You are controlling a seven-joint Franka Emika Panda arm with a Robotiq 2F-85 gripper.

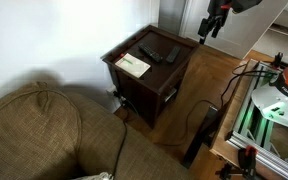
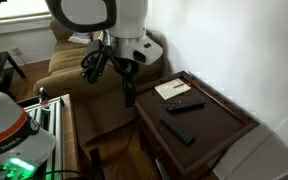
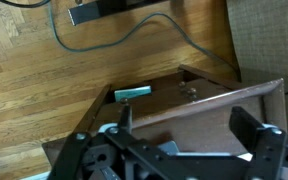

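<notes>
My gripper (image 1: 209,36) is open and empty, held in the air to the right of a small dark brown cabinet (image 1: 112,58). In the exterior view from the other side, the gripper (image 2: 109,88) hangs left of the cabinet top (image 2: 206,119). Two dark remotes, one (image 2: 187,104) farther back and one (image 2: 177,129) nearer, lie there beside a white paper (image 2: 173,89). Below the spread fingers (image 3: 246,127), the wrist view shows the cabinet's brown edge (image 3: 209,117) and a small pale teal item (image 3: 133,92); whether that item lies inside a drawer, I cannot tell.
A brown couch (image 1: 44,130) fills the near left. Wooden floor (image 1: 209,75) lies open right of the cabinet, crossed by a thin cable (image 3: 114,43). The white wall (image 2: 224,40) stands close behind the cabinet.
</notes>
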